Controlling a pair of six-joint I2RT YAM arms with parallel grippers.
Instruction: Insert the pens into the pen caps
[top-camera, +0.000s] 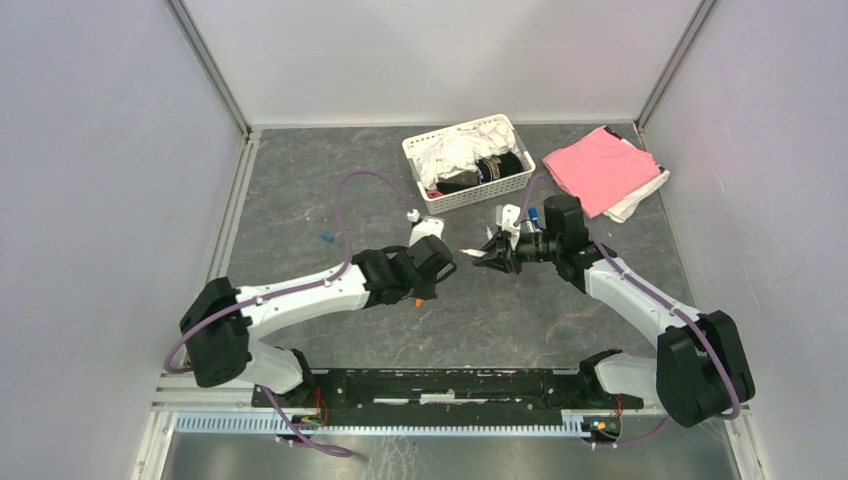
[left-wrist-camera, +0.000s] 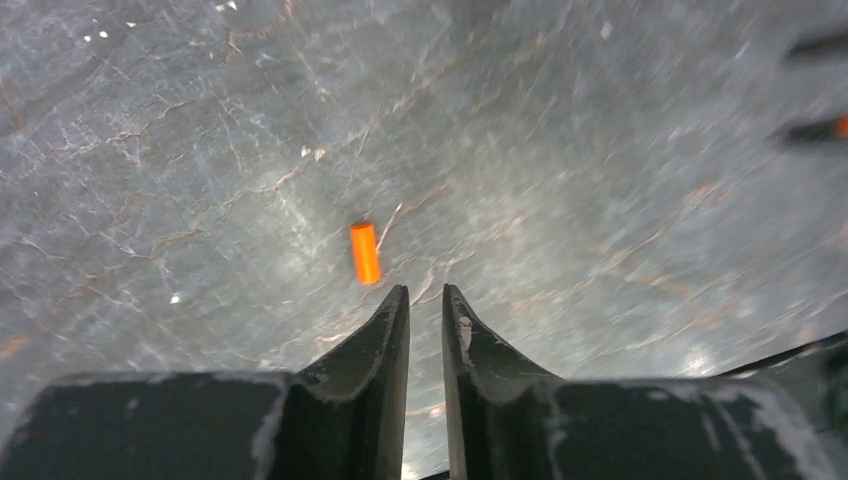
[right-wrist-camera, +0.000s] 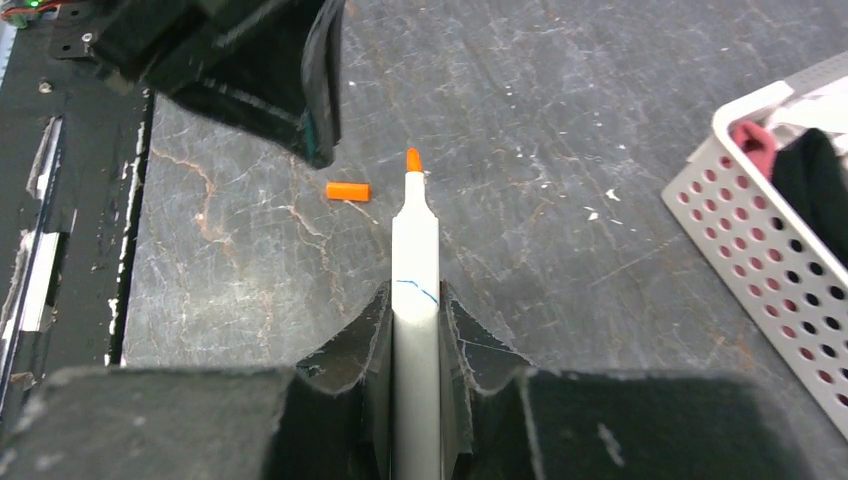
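Observation:
A small orange cap (left-wrist-camera: 365, 253) lies on the grey table below my left gripper, whose fingertips point down beside it, slightly apart with only table visible between them. In the right wrist view the same cap (right-wrist-camera: 347, 191) lies to the left of the held pen. My right gripper is shut on a white pen (right-wrist-camera: 416, 260) with an orange tip, held horizontally and pointing toward the left arm. In the top view a small blue piece (top-camera: 327, 237) lies on the left of the table.
A white basket of cloth (top-camera: 468, 202) stands at the back; pink and white cloths (top-camera: 600, 170) lie back right. Blue and white pens (top-camera: 534, 215) are partly hidden behind the right arm. The left part of the table is mostly clear.

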